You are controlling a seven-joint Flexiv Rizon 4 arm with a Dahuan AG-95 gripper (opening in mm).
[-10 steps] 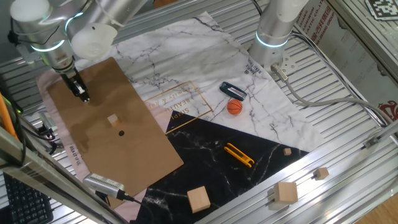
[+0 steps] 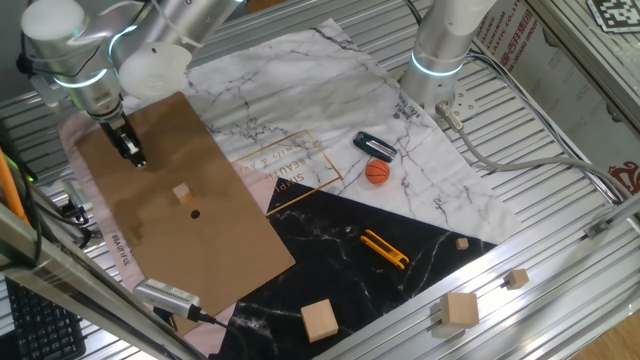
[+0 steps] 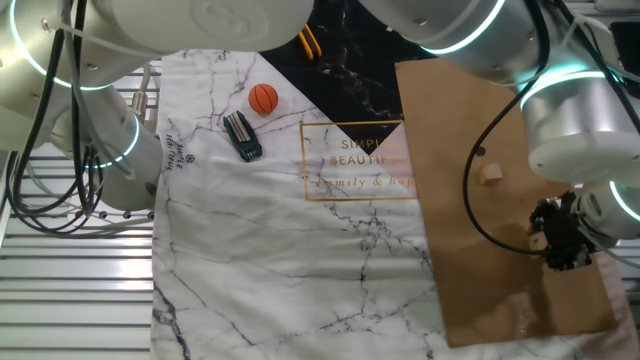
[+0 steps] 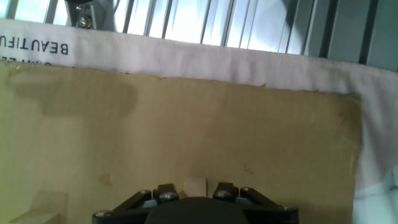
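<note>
My gripper [image 2: 138, 160] is low over the brown cardboard sheet [image 2: 150, 130], near its far end. In the wrist view the gripper stands open, its fingertips [image 4: 166, 191] apart. A small pale wooden block [image 4: 196, 183] shows between them, with a gap on either side. This block rests on the cardboard. Another wooden block [image 2: 181, 193] sits on the cardboard near a dark round spot; the wrist view catches only part of this block [image 4: 38, 218] at its bottom left corner.
On the marble-patterned cloth lie an orange ball [image 2: 377, 172], a dark stapler-like object [image 2: 375, 146] and a yellow cutter [image 2: 385, 249]. Several wooden blocks, one of them large [image 2: 319, 321], stand toward the front. The base of my own arm [image 2: 436, 65] rises at the back right.
The arm has shifted very slightly to the right in exterior view 1 over the last second. Objects on the table stay where they were.
</note>
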